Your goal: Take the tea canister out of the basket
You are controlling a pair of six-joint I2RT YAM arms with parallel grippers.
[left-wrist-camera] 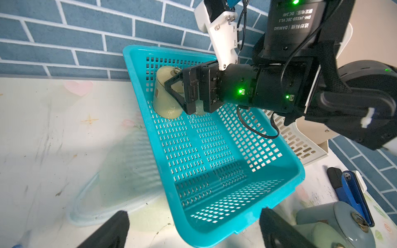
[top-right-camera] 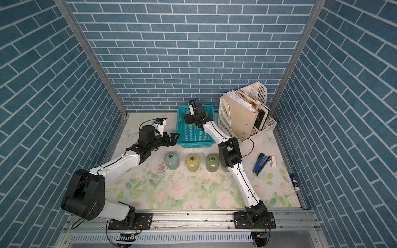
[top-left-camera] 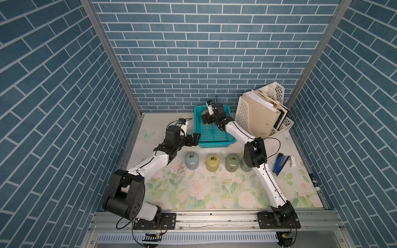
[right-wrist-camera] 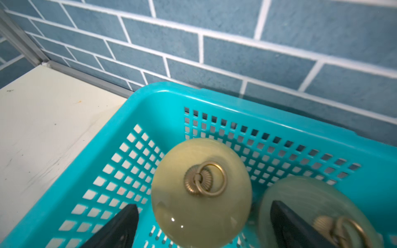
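In the far left corner of the teal basket [right-wrist-camera: 165,91] stands a pale olive tea canister [right-wrist-camera: 200,177] with a brass ring on its lid. A second, similar canister [right-wrist-camera: 308,196] is to its right, partly cut off by the right wrist view's edge. My right gripper is open over the basket, one finger on either side of the first canister in that view. From the left wrist view, the canister [left-wrist-camera: 165,101] is upright, its right side hidden by the right fingers [left-wrist-camera: 190,91]. My left gripper [top-left-camera: 192,139] stands open near the basket's left front corner.
Several lidded canisters, including a yellow one [top-left-camera: 213,163] and a grey-blue one [top-left-camera: 191,161], line up in front of the basket. A white file holder [top-left-camera: 244,111] with folders borders it on the right. The stapler [top-left-camera: 281,163] lies farther right. The table left of the basket is clear.
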